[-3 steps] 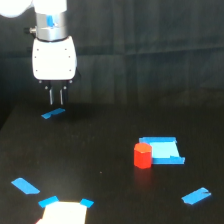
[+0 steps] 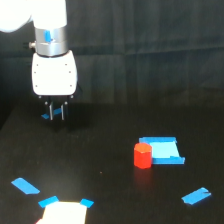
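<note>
At the upper left, my gripper [image 2: 57, 115] points down above the dark surface. Its two thin fingers stand apart, and nothing shows between them. To the right of the middle sits a red block [image 2: 142, 155]. It overlaps the left part of a pale blue patch [image 2: 165, 149] edged with blue tape. The block is well to the right of the gripper and nearer the camera.
Blue tape strips lie at the left [image 2: 25, 186] and at the lower right [image 2: 196, 196]. A pale, orange-tinted object [image 2: 65, 213] is cut off by the bottom edge, with blue tape beside it. The middle of the dark surface is clear.
My gripper has moved down in the view, and its fingers now overlap the blue tape behind them. The red block and the pale blue patch have not moved.
</note>
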